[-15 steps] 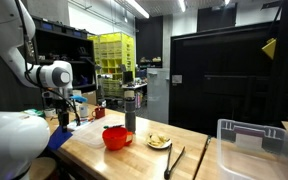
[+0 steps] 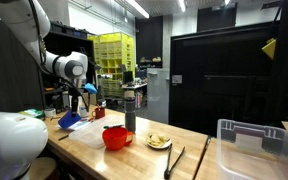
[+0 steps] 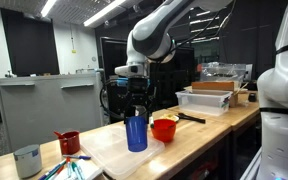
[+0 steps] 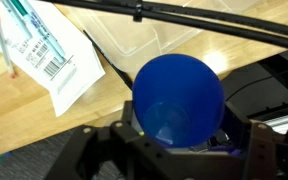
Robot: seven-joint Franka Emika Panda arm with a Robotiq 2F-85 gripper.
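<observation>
A blue cup (image 3: pixel 137 135) hangs beneath my gripper (image 3: pixel 136 116), which is shut on it near the table's front edge. From above in the wrist view, the round blue cup (image 4: pixel 178 100) fills the space between the dark fingers and hides most of what lies under it. Exterior view 1 has the blue cup (image 2: pixel 68 119) tilted at the left end of the table, close to the arm's wrist. Past the cup, a red bowl (image 3: pixel 164 129) rests on the wooden table, apart from it.
On the table stand a red mug (image 3: pixel 70 143), a grey pot (image 3: pixel 27 160), a dark bottle (image 2: pixel 130 120) and a plate of food (image 2: pixel 158 142). Pens and a printed paper (image 4: pixel 74 75) lie beside a shallow clear tray (image 3: pixel 112 147). A clear bin (image 2: pixel 254 148) occupies the right end.
The arm has risen and moved right in exterior view 1, carrying the blue cup up from low at the table's left edge. The bowl, bottle and plate have stayed put.
</observation>
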